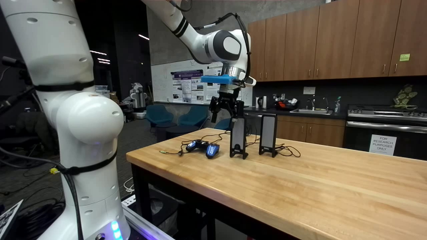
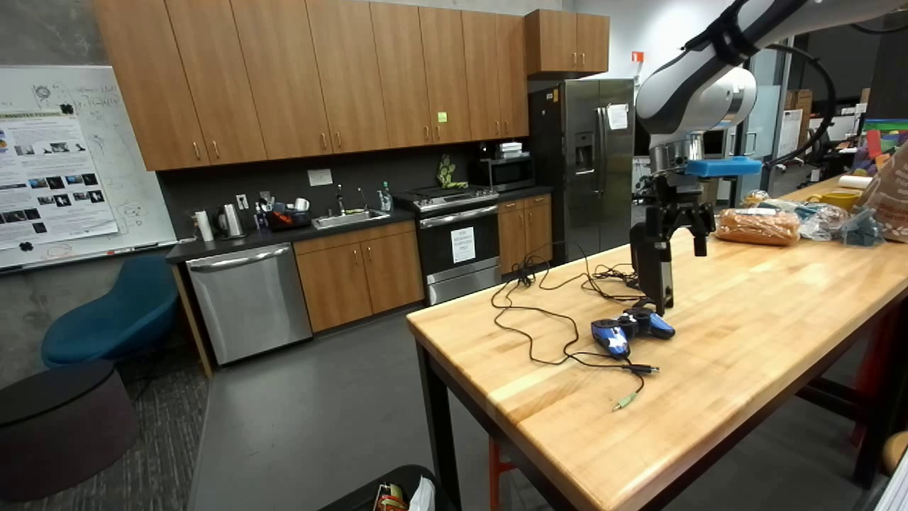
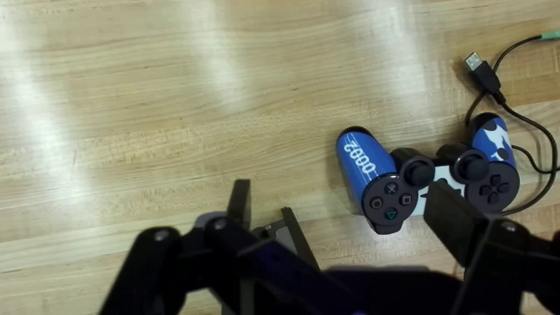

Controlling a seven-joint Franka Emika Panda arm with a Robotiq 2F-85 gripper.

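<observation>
My gripper (image 1: 227, 114) stands open above the table, its two fingers wide apart in the wrist view. Two slim black speakers with grey fronts stand upright on the wood. The nearer-left speaker (image 1: 238, 136) is close to one finger in exterior view 1; whether they touch I cannot tell. To its right is the other speaker (image 1: 268, 134). In the wrist view, part of a speaker (image 3: 284, 235) shows beside the left finger, mostly hidden by the gripper. A blue and black game controller (image 3: 362, 162) lies on the table, partly behind the right finger. No object is visibly held.
Black cables (image 2: 545, 315) trail over the table around the speakers and controller, one ending in a green plug (image 2: 626, 400). Bagged items (image 2: 757, 226) sit at the table's far end. Much of the wooden table (image 1: 320, 192) is bare.
</observation>
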